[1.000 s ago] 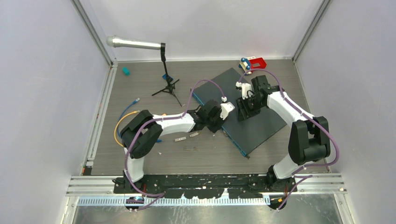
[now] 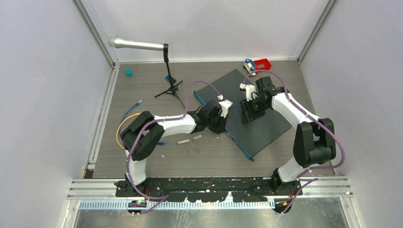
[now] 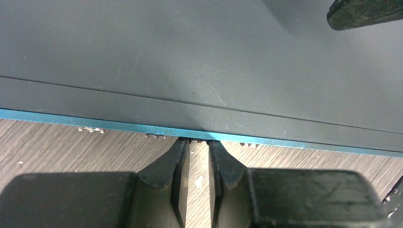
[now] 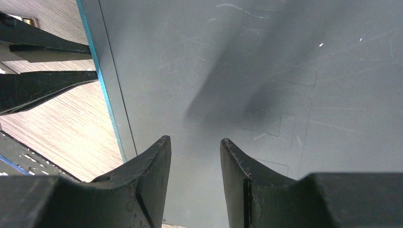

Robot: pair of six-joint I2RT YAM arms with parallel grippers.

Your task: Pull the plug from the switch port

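Observation:
The dark grey switch (image 2: pixel 263 133) lies flat with a blue front edge. My left gripper is at that edge (image 3: pixel 119 126), its two fingertips close together with a narrow gap, part open; small metal port contacts show below the edge, and whether a plug sits between the fingertips is hidden. My right gripper stands open over the switch's top, nothing between its fingers. In the right wrist view the left gripper's fingers (image 4: pixel 47 85) reach the blue edge.
Yellow (image 2: pixel 119 130) and blue (image 2: pixel 126 113) cables lie at the left, a microphone stand (image 2: pixel 172 85) behind, a red box (image 2: pixel 263 65) at the back right. Small metal pieces (image 2: pixel 183 141) lie on the table before the switch.
My left gripper and wrist have shifted slightly toward the left along the switch's edge. The right arm has not visibly moved.

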